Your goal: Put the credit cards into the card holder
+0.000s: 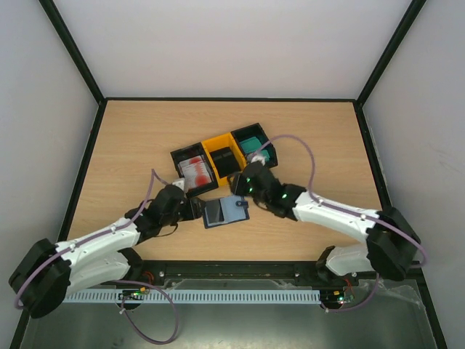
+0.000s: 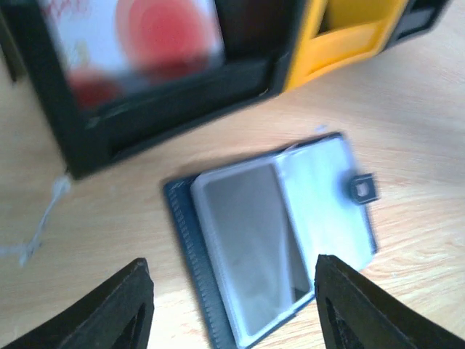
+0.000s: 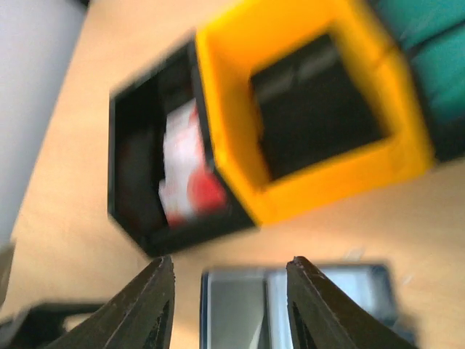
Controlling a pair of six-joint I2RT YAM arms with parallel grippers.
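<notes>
The card holder (image 1: 227, 211) lies spread open on the table, with a grey pocket (image 2: 251, 240) on one half and a pale blue half (image 2: 323, 196) bearing a small dark clasp (image 2: 363, 188). White-and-red cards (image 1: 195, 172) rest in the left black bin, and teal cards (image 1: 255, 147) in the right one. Just left of the holder hovers my left gripper (image 1: 200, 206), its fingers parted and empty in the left wrist view. My right gripper (image 1: 232, 183) is above the area between holder and bins; its fingers (image 3: 149, 309) stand apart with nothing between them.
Between the two black bins sits a yellow bin (image 1: 225, 155) holding dark items (image 1: 224, 161). The bins form a slanted row just behind the holder. Table space is free at the back, far left and far right.
</notes>
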